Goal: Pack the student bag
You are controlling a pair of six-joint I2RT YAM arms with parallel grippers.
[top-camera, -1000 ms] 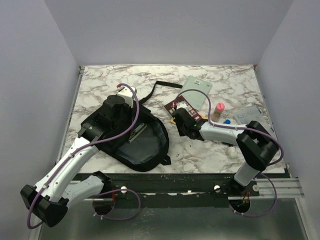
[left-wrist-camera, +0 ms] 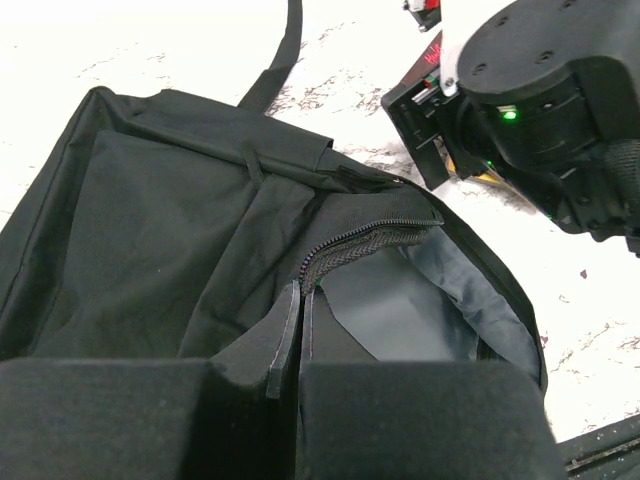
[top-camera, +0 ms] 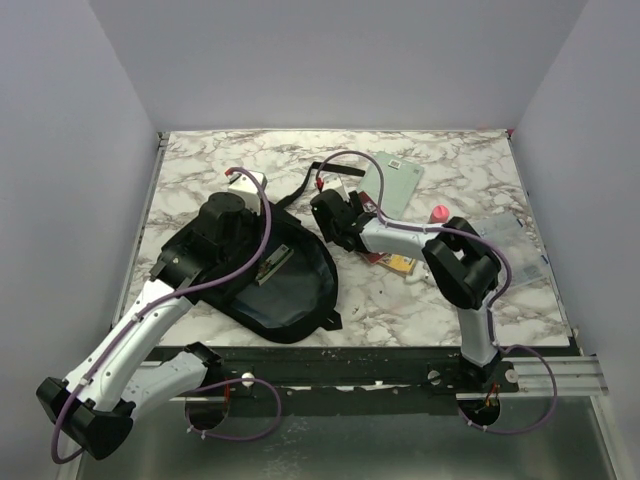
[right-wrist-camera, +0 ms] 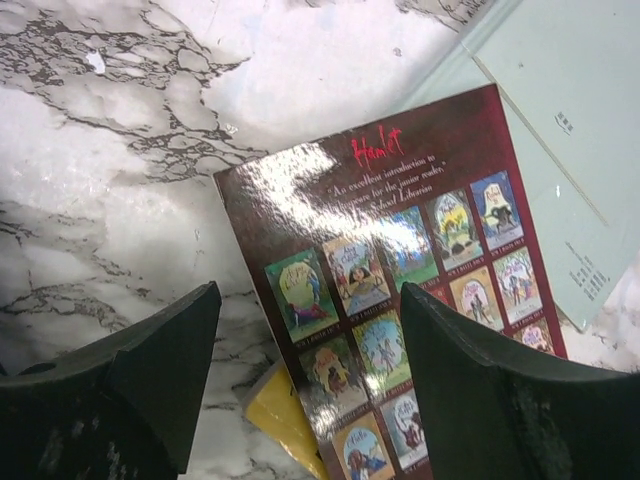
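Note:
The black bag [top-camera: 290,300] lies open on the left of the table, a light object inside it. My left gripper is shut at the bag's zippered rim; only fabric and zip show at its fingertips. My right gripper stands open over the dark red Hamlet book [right-wrist-camera: 400,200], which lies on a yellow book [right-wrist-camera: 280,420] and overlaps a pale green folder [right-wrist-camera: 570,130]. In the left wrist view the bag's zip [left-wrist-camera: 360,235] runs up from the fingertips.
A pink-capped bottle [top-camera: 439,213], a clear pouch [top-camera: 515,245] and small items lie at the right. A strap trails behind the bag. Bare table lies at the front middle and back left.
My right gripper has moved toward the back and left, over the Hamlet book. My left arm has shifted slightly left, still at the bag.

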